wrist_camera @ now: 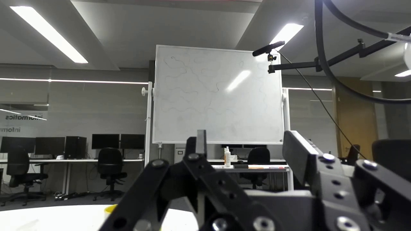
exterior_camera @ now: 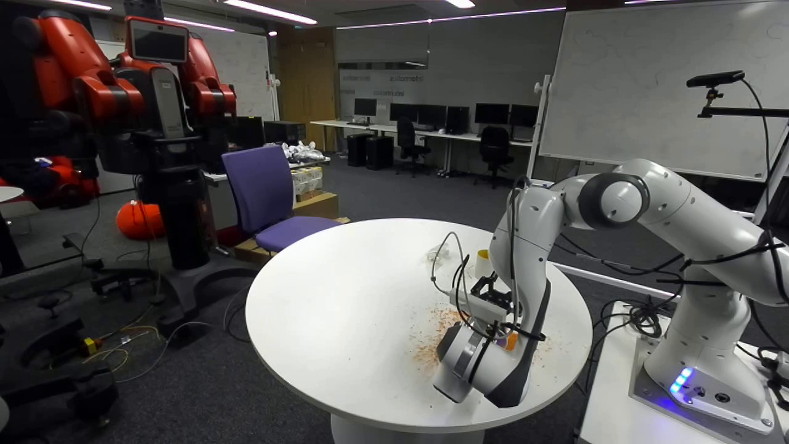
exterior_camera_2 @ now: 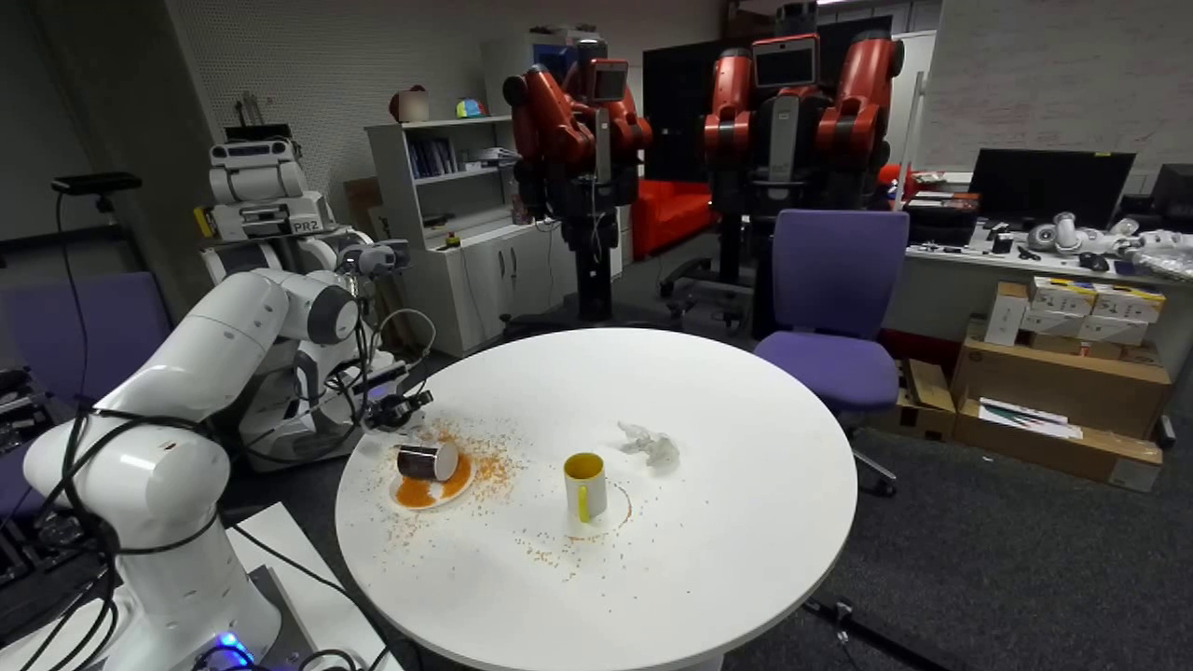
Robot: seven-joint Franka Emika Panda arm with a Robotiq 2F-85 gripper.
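A dark cup with a pale end point(exterior_camera_2: 428, 460) lies on its side on a white plate point(exterior_camera_2: 465, 487), in exterior view 2. Orange grains point(exterior_camera_2: 416, 493) cover part of the plate and are scattered widely over the tabletop around it. My gripper point(exterior_camera_2: 416, 404) is just beyond the cup, above the table and apart from it. In the wrist view the fingers of the gripper stand apart, with nothing between them. Exterior view 1 has the arm hiding most of the plate and the cup.
A white mug with a yellow inside point(exterior_camera_2: 584, 487) stands upright near the middle of the round white table point(exterior_camera_2: 716, 537). Crumpled clear plastic point(exterior_camera_2: 649, 445) lies behind it. The table's far right side is clear. A purple chair point(exterior_camera_2: 839, 302) stands close to the edge.
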